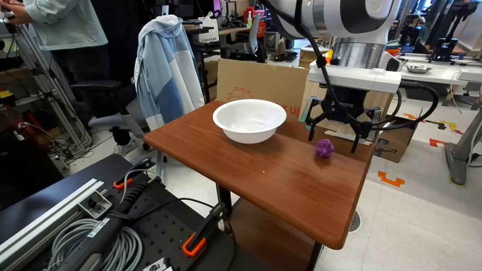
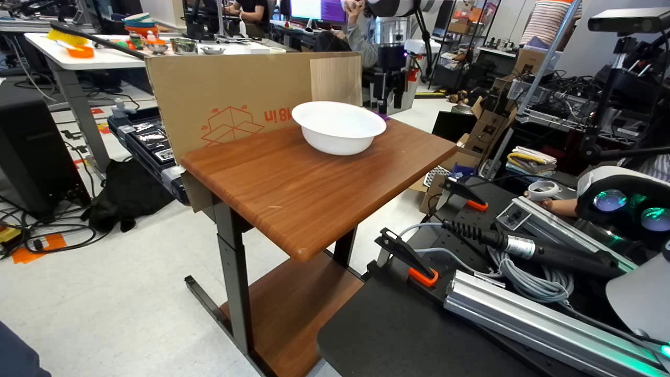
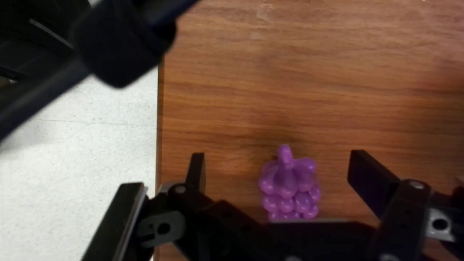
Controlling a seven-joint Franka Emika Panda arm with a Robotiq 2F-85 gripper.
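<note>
A purple, knobbly bunch of toy grapes (image 1: 324, 148) rests on the wooden table, near its right edge in exterior view 1. My gripper (image 1: 334, 140) is open just above and around the grapes, its fingers spread wide and nothing held. In the wrist view the grapes (image 3: 289, 187) show between the two open fingers, with bare wood on either side of them. A white bowl (image 1: 249, 118) stands upright on the table, left of the gripper, and looks empty. From exterior view 2, the bowl (image 2: 339, 129) is in clear sight, while the grapes are mostly hidden behind it.
The brown table (image 1: 271, 180) has free room in front of the bowl and grapes. A cardboard panel (image 2: 251, 100) rises along the table's back edge, close behind the gripper. The table's side edge (image 3: 160, 108) runs left of the grapes in the wrist view, with floor beyond.
</note>
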